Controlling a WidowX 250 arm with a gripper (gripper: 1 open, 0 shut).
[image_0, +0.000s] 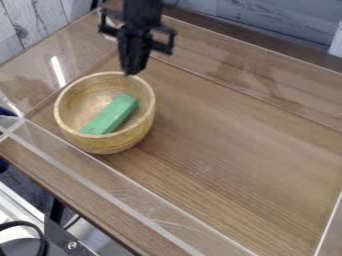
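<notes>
A pale wooden bowl rests on the left part of the table, with a green elongated object lying inside it. Behind and above the bowl, the dark gripper is raised, motion-blurred, apart from the green object. Its fingers are shut.
The wooden table is clear across the middle and right. A white wall edge runs along the back. A black cable lies at the lower left.
</notes>
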